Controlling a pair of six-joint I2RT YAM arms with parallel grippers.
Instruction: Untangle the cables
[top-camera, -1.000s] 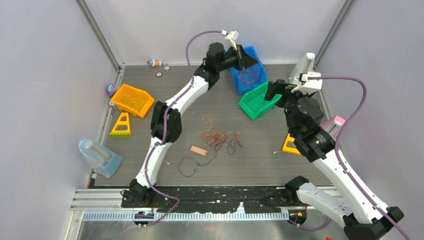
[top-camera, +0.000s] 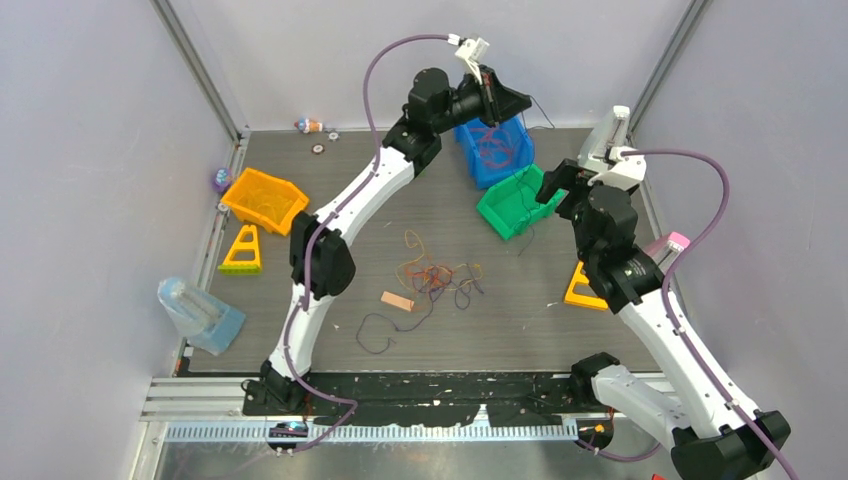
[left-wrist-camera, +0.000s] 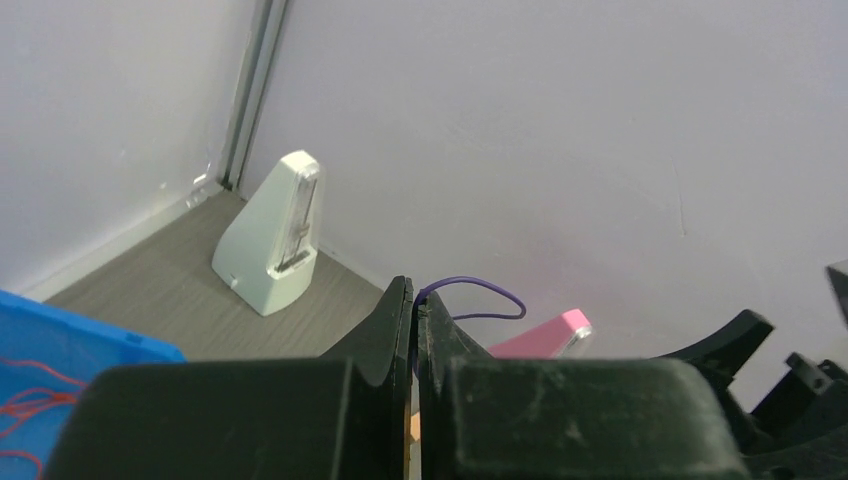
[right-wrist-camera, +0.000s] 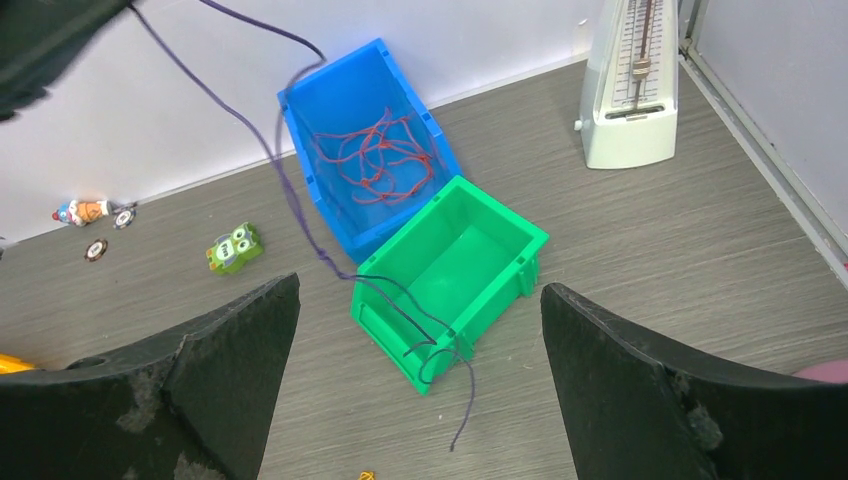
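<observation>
My left gripper (top-camera: 529, 101) is up over the back of the blue bin, shut on a thin purple cable (left-wrist-camera: 478, 281). In the right wrist view the cable (right-wrist-camera: 288, 188) hangs down across the green bin (right-wrist-camera: 507, 225), its loose end trailing past the bin's near side. My right gripper stands open near the green bin, with the hanging cable visible beyond its spread fingers. A tangle of orange, yellow and purple cables (top-camera: 432, 280) lies mid-table. Red cable (right-wrist-camera: 383, 165) rests inside the blue bin (right-wrist-camera: 333, 205).
At the left stand an orange bin (top-camera: 265, 201) and a yellow piece (top-camera: 242, 252). A wooden block (top-camera: 398, 301) lies beside the tangle. A white metronome (right-wrist-camera: 631, 95) occupies the back right corner. Table space right of the tangle holds a yellow piece.
My left gripper has moved toward the back and right and higher, and the purple cable now hangs over the green bin. My right gripper has shifted slightly to the right.
</observation>
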